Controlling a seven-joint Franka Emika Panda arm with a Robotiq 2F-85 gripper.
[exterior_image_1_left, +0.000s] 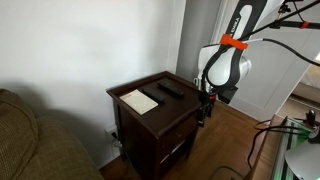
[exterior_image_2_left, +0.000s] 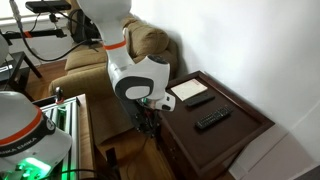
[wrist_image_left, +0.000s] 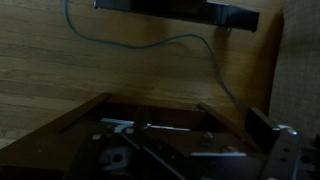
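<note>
A dark brown wooden nightstand (exterior_image_1_left: 150, 118) stands against the white wall, its drawer front (exterior_image_1_left: 180, 132) facing the arm. My gripper (exterior_image_1_left: 205, 110) hangs beside the top front edge of the nightstand, pointing down. In exterior view 2 the gripper (exterior_image_2_left: 150, 124) is at the near side of the nightstand (exterior_image_2_left: 215, 140). Through the dim wrist view, the gripper is open, its fingers far apart. Brown wooden edges (wrist_image_left: 75, 125) lie under it; darkness hides whether the drawer is partly pulled out. Nothing shows held.
Two black remotes (exterior_image_1_left: 171, 89) and a white booklet (exterior_image_1_left: 138, 101) lie on the nightstand top. A brown couch (exterior_image_1_left: 28, 140) stands to the left in exterior view 1. A cable (wrist_image_left: 150, 45) crosses the wooden floor, with a dark object (wrist_image_left: 185, 10) beyond it.
</note>
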